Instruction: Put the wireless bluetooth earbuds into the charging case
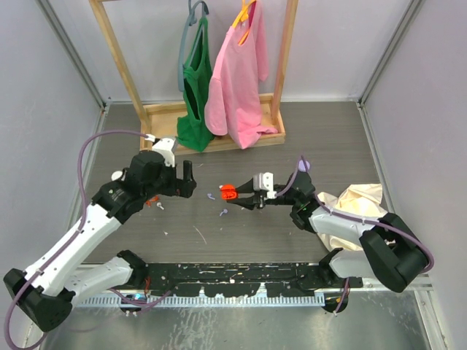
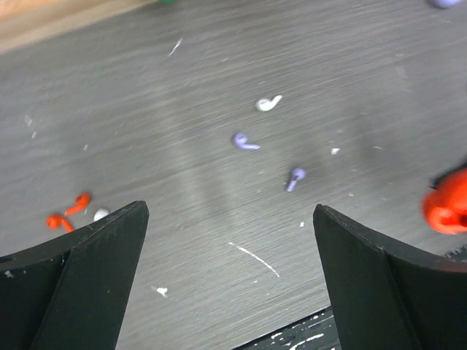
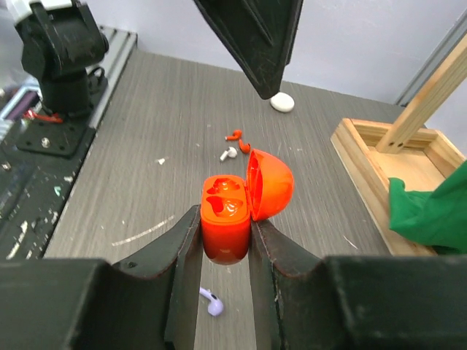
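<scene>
The orange charging case [image 3: 225, 230] is held in my right gripper [image 1: 237, 194], its rounded lid [image 3: 268, 186] swung open. Two hollows show in its body, with no earbud visible in them. Orange earbuds [image 2: 80, 202] lie together on the table at left, one white earbud [image 2: 101, 214] beside them. Farther right are another white earbud [image 2: 266, 103] and two purple ones, a purple earbud [image 2: 242, 141] and a second purple earbud [image 2: 295, 178]. My left gripper is open and empty above the table, apart from the case.
A white round case [image 3: 282, 102] lies at far left and a purple case [image 1: 303, 165] behind the right arm. Behind stands a wooden rack [image 1: 166, 117] with hanging clothes. Cream cloth [image 1: 350, 200] lies at right. Bare table stretches across the front middle.
</scene>
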